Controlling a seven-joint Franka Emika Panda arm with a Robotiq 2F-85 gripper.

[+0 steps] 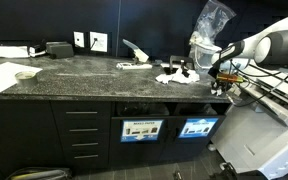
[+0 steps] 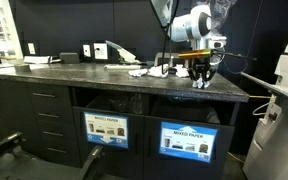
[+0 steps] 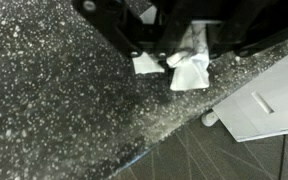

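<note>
My gripper hangs low over the right end of the dark speckled counter. It is shut on a crumpled piece of white paper, whose lower part sticks out below the fingers in the wrist view. Exterior view 2 shows the paper as a small white patch beneath the gripper, close to the counter's front edge. From this distance I cannot tell whether the paper touches the countertop. In exterior view 1 the gripper looks small and dark against the counter's right end.
A heap of white crumpled material lies farther back on the counter. Open compartments below carry "mixed paper" signs on the bin fronts. A white drawer unit stands past the counter's edge. The counter's middle is mostly clear.
</note>
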